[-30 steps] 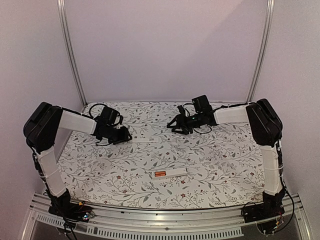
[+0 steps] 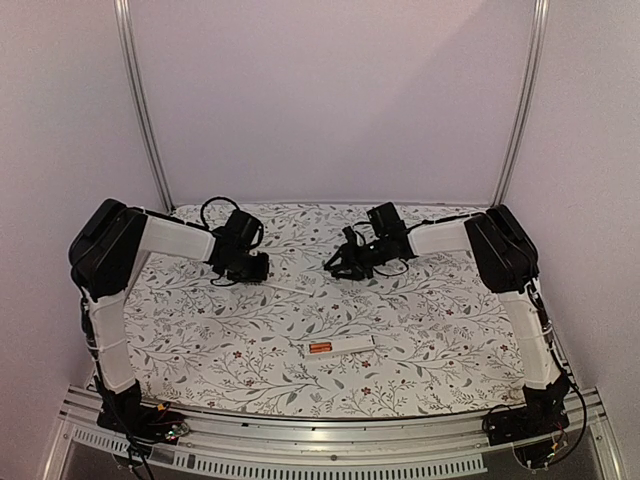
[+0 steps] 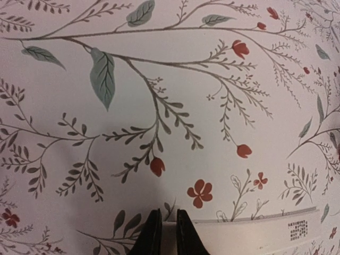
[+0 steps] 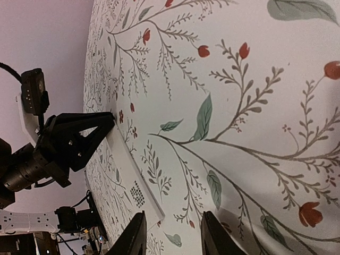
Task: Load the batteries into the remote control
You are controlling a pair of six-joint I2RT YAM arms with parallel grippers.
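Note:
The long white remote is in my left gripper, which is shut on one end of it; in the right wrist view it slants down from the fingers, a printed label near its far end. My right gripper is part open over bare patterned table, nothing between its fingers, to the right of the remote. In the top view, a white holder with orange batteries in its left part lies at the front centre.
The floral table is mostly clear around both grippers and the holder. Pale walls bound it at the back and sides.
My left gripper has moved right with the remote, which now slants more in the top view. My right gripper has moved left and slightly toward the front.

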